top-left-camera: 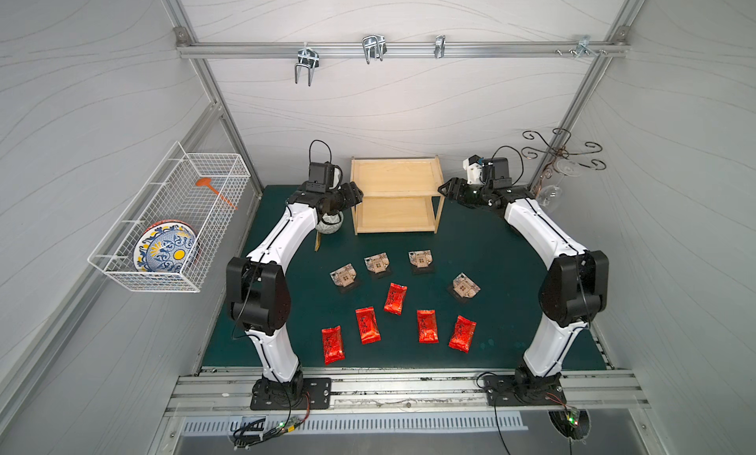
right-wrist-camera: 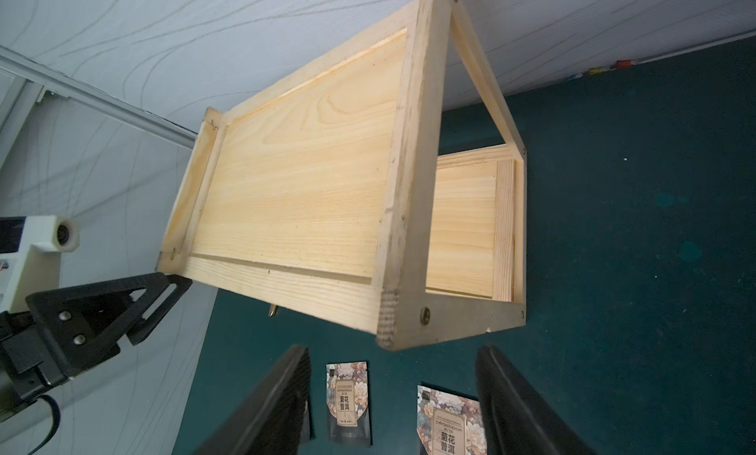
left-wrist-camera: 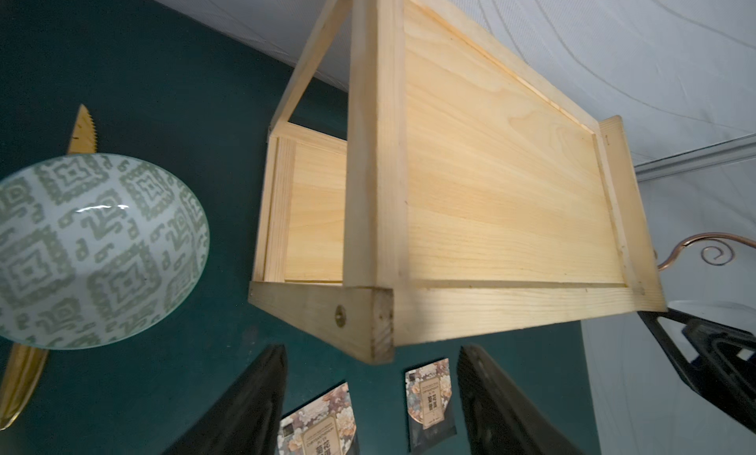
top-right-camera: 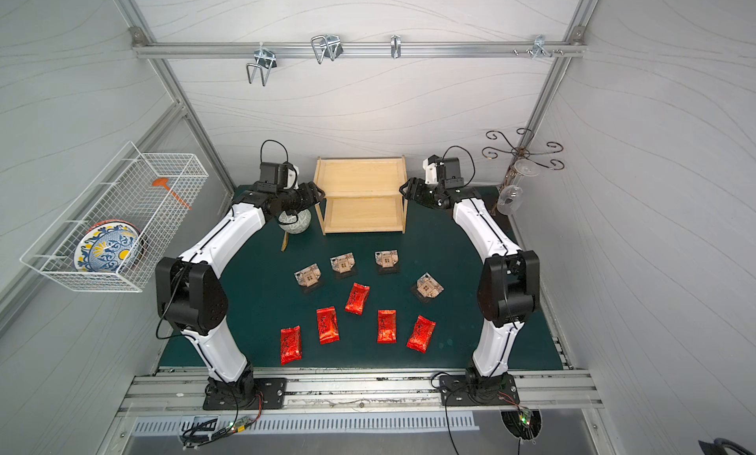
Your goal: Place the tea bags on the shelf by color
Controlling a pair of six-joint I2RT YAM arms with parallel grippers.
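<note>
A two-tier wooden shelf (top-left-camera: 397,177) stands at the back of the table, both boards bare. My left gripper is partly open at the shelf's left front upper corner, with nothing between its fingers. At the right front upper corner, my right gripper is likewise parted and empty. Patterned beige-and-black tea bags lie in a loose row before the shelf, such as this one (top-left-camera: 377,262) and the rightmost one (top-left-camera: 465,285). Nearer the front edge are several red tea bags, among them the top one (top-left-camera: 395,298) and the leftmost one (top-left-camera: 333,344).
A patterned green-white bowl (left-wrist-camera: 102,250) sits left of the shelf, partly hidden by my left arm in the top views. A white wire basket (top-left-camera: 169,218) with plates hangs at left. A curled metal rack (top-left-camera: 560,151) with glasses stands back right.
</note>
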